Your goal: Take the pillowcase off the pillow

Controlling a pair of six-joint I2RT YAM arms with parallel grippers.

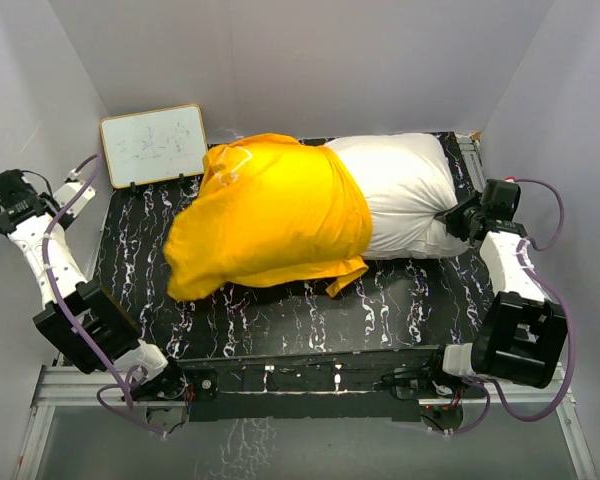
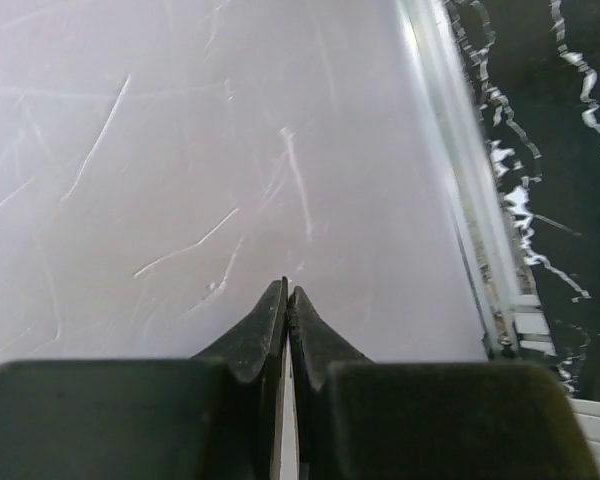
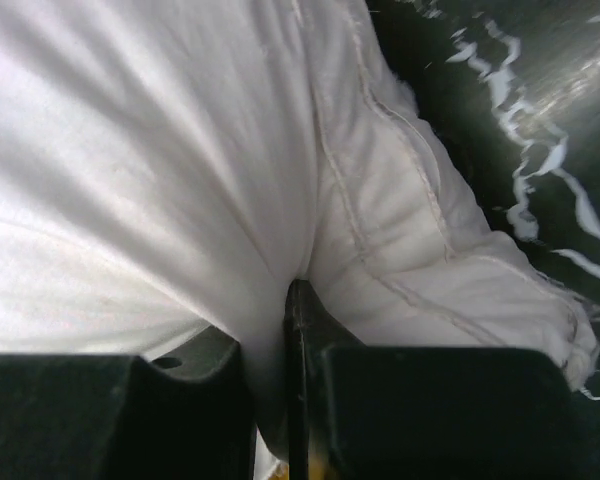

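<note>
The white pillow reaches out to the right from the yellow pillowcase, which still wraps its left part. My right gripper is shut on the pillow's right end, and the white cloth is bunched between its fingers. Off at the left wall, well apart from the case, is my left gripper; in the left wrist view its fingertips meet with nothing between them. The case's loose left end hangs out over the dark table, blurred. How far the pillow extends inside the case is hidden.
A small whiteboard leans at the back left of the black marbled table. Grey walls close in both sides and the back. The table's front strip and left part are otherwise clear.
</note>
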